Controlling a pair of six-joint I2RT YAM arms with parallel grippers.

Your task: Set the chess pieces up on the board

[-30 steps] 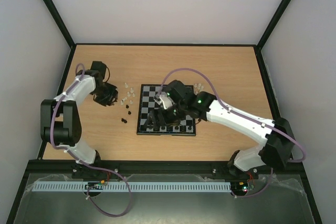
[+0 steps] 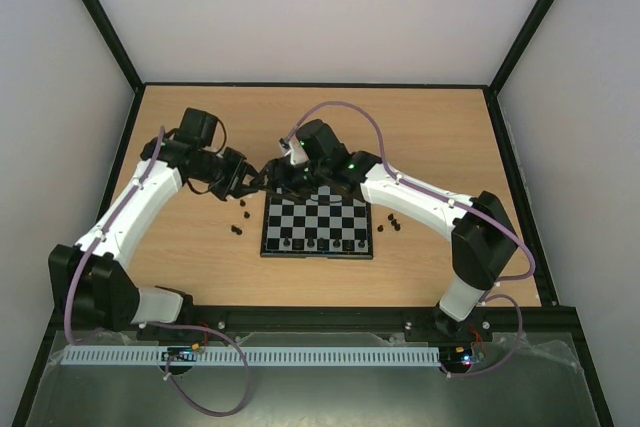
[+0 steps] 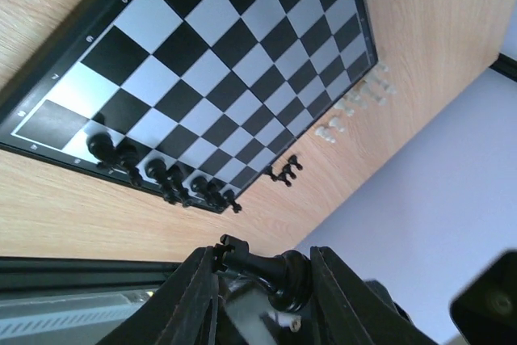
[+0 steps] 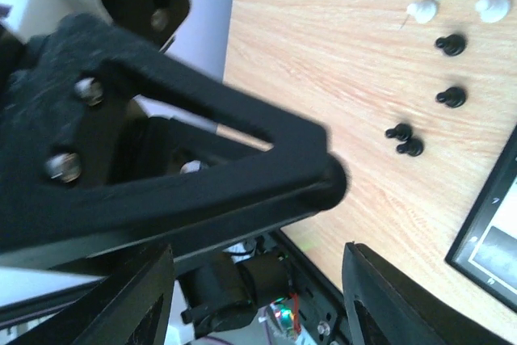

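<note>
A black chess piece (image 3: 279,276) lies crosswise between the fingertips of my left gripper, which is shut on it. Facing it, my right gripper stands open, its two fingers well apart, and no piece shows between them. The left gripper's dark fingers cross the right wrist view close in front. In the top view both grippers meet over the left edge of the chessboard (image 2: 318,254). Several black pieces (image 3: 166,179) stand in a row along one board edge. Most of the other squares in the left wrist view are bare.
Loose black pieces (image 4: 452,96) lie beside the board on the left, with white ones (image 4: 493,8) farther back. More black pieces (image 2: 393,221) lie to the right of the board. The table (image 2: 430,147) is clear at the back right.
Both grippers have come together: the left moved right and toward the front, the right moved left and back from the board's front row. The gap between them has closed.
</note>
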